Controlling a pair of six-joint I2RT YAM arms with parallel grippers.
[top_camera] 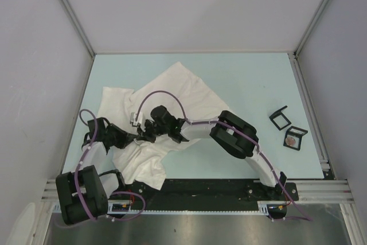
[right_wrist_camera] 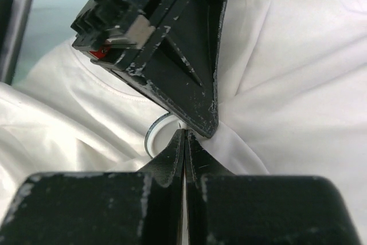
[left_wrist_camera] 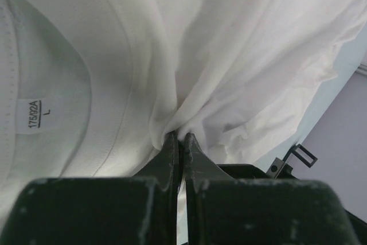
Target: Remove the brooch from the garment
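A white garment (top_camera: 180, 81) lies across the table. Both grippers meet at its front-left part. My left gripper is shut, its tips buried in bunched white fabric beside a size label (left_wrist_camera: 35, 116); whether fabric is between them I cannot tell. My right gripper is shut, its tips on the fabric just below the body of the other gripper, beside a thin dark curved line (right_wrist_camera: 150, 130). A round brooch lies in one of the small open cases at the table's right.
Two small dark open cases (top_camera: 292, 140) lie at the table's right. The pale table surface (top_camera: 264, 78) is clear at back right and front right. Walls border the table on the sides and back.
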